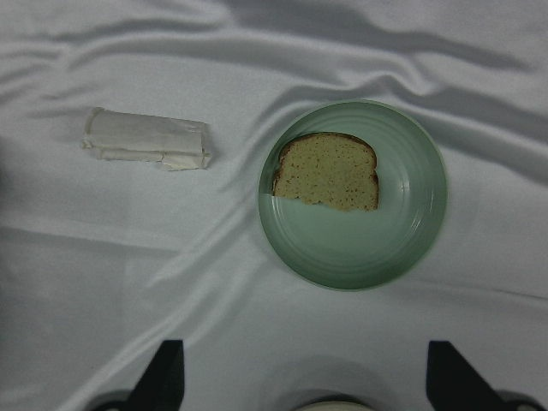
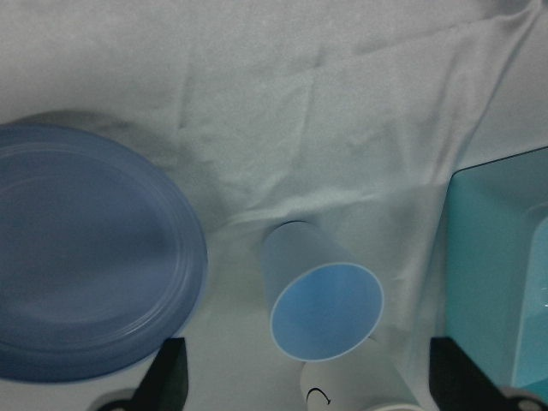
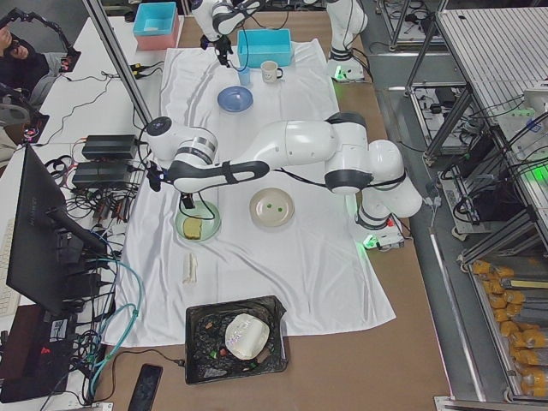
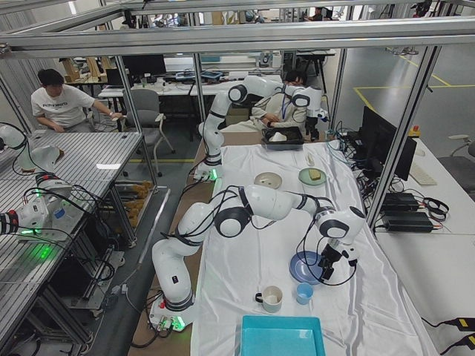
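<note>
A green plate (image 1: 402,223) holding a bread slice (image 1: 330,171) lies below my left gripper, whose two fingers stand wide apart at the bottom of the left wrist view, nothing between them. A wrapped white item (image 1: 145,137) lies beside that plate. My right gripper is open over the cloth near a blue plate (image 2: 94,257), a light blue cup (image 2: 291,257), a white mug (image 2: 342,385) and a turquoise bin (image 2: 479,257). Neither gripper holds anything.
A beige plate (image 3: 271,207) sits beside the green plate. A black tray (image 3: 205,368) with assorted items stands at one end of the table. A monitor and cables line one side. Much of the white cloth is clear.
</note>
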